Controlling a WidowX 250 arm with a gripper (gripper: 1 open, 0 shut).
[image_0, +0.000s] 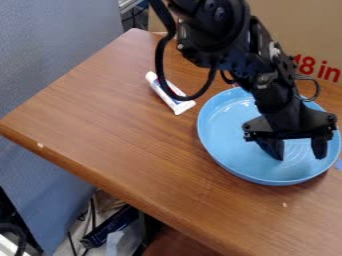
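My black gripper reaches down over a light blue plate at the right of the wooden table, its two fingers apart and low inside the plate. Nothing shows between them. A white tube, like toothpaste, lies on the wood to the left of the plate, partly near the hanging black cable of my arm.
The wooden table is clear on the left and front. A cardboard box with red print stands behind. Past the table's left edge are a grey surface and loose dark items with cables.
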